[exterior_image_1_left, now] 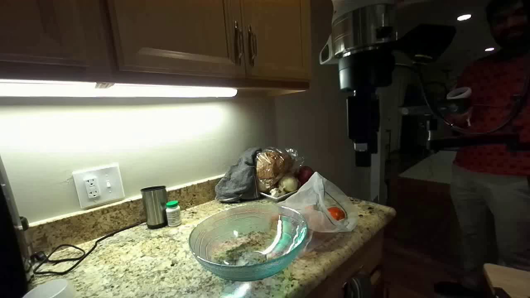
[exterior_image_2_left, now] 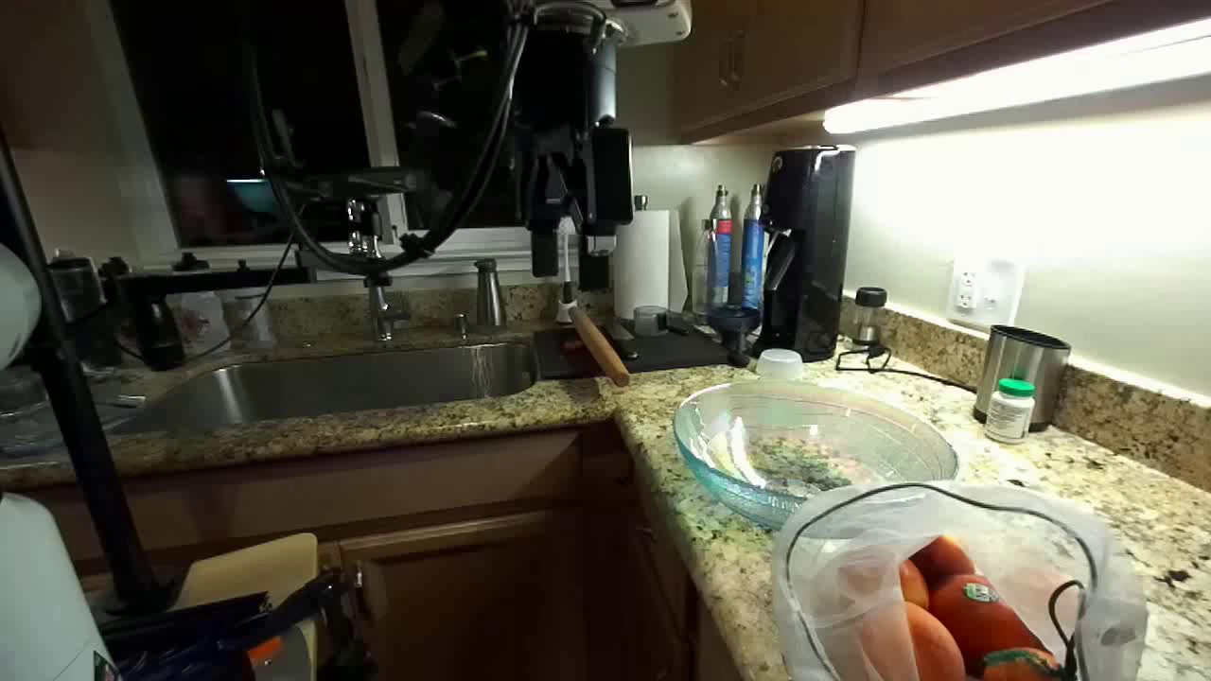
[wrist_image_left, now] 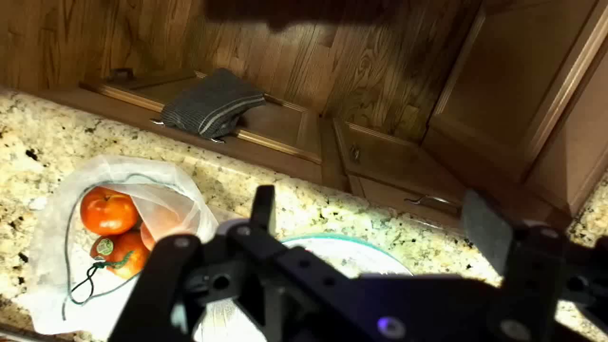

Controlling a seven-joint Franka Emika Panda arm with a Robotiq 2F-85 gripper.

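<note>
High above the counter hangs my gripper, its two fingers wide apart in the wrist view with nothing held between them. It points downward in exterior view 1, to the right of the wall cabinet. A large clear glass bowl (exterior_image_1_left: 248, 270) stands on the granite counter; its inside looks empty. Below the fingers, the bowl's rim (wrist_image_left: 347, 242) is partly covered by the gripper body. Beside the bowl lies a white mesh bag (exterior_image_2_left: 812, 567), its mouth open, with several red tomatoes (wrist_image_left: 109, 211) inside.
A steel cup (exterior_image_1_left: 155, 206) and a green-capped bottle (exterior_image_1_left: 173, 214) stand near the wall. Bread (exterior_image_1_left: 272, 166) and onions sit at the back corner. A wooden-handled utensil (exterior_image_2_left: 599, 346) lies near the sink (exterior_image_2_left: 341, 392). Open counter shows left of the bowl in exterior view 1.
</note>
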